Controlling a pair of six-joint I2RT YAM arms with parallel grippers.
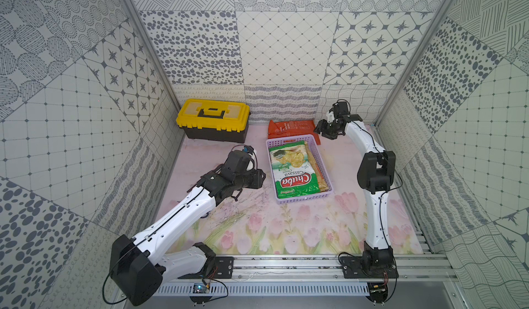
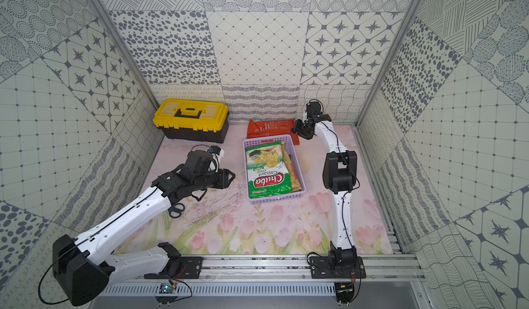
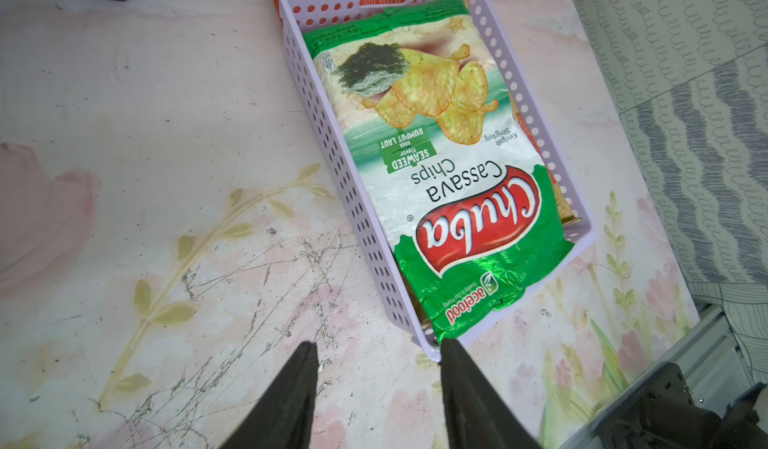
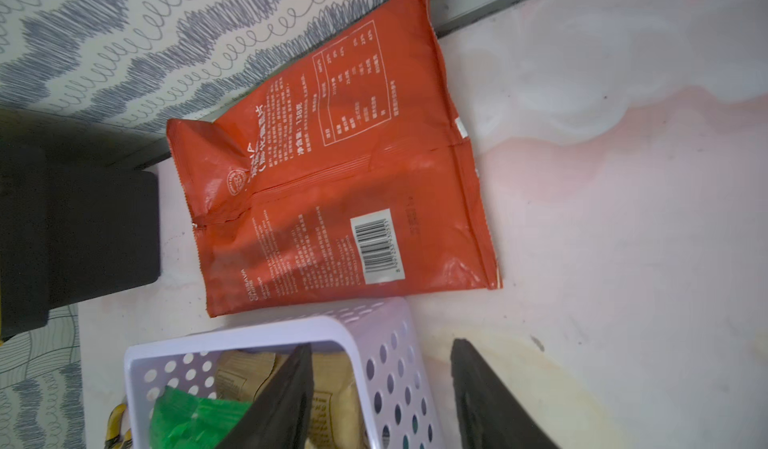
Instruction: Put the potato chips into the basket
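Observation:
A green and white Chuba cassava chips bag (image 3: 468,217) lies inside the lilac basket (image 3: 376,265), atop a yellowish packet (image 4: 336,393). A red packet (image 4: 336,233) lies just behind the basket, outside it. My left gripper hangs left of the basket's near part, fingers apart with nothing between them. My right gripper is at the basket's back right corner, beside the red packet, open and empty.
A yellow and black toolbox (image 1: 212,116) stands at the back left. Blue-handled scissors (image 2: 176,209) lie partly hidden under the left arm. The table (image 1: 352,221) is clear at front and right.

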